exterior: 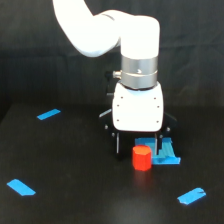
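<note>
A small red block stands on the black table, at the front left edge of a blue-outlined patch. My gripper points down just above and behind the block. Its two thin fingers are spread apart, wider than the block, and nothing shows gripped between them. How far the fingertips are from the block in depth is hard to tell. The gripper's body covers the back of the patch.
Strips of blue tape lie on the table at the back left, the front left and the front right. The table between them is otherwise clear. A dark curtain hangs behind.
</note>
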